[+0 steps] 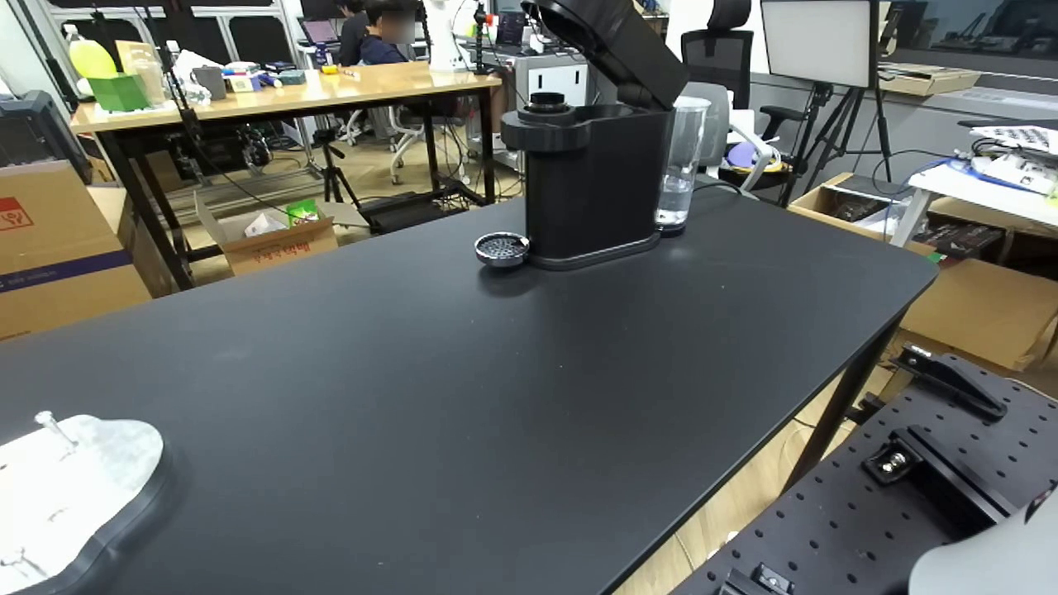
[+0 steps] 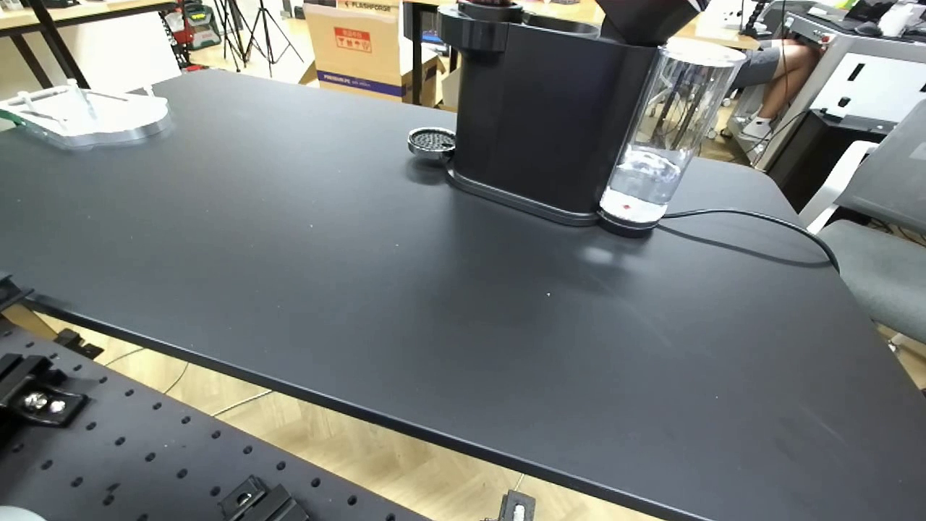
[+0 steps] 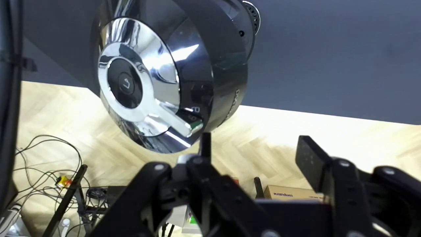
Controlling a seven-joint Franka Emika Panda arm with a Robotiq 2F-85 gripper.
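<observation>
A black coffee machine stands on the dark table, its lid tilted up. In the wrist view the lid's chrome and black round face fills the upper left, with a silver lever pointing toward the lower right. My gripper is part open, its two fingers apart and the floor and a cardboard box showing between them. The left fingertip appears just below the lever's end; whether they touch I cannot tell. Neither exterior view shows the gripper.
A clear water tank stands behind the machine, and a power cable trails from there. The round drip tray juts from the machine's front. A white-topped stand sits at the table's far end; bare tabletop lies between.
</observation>
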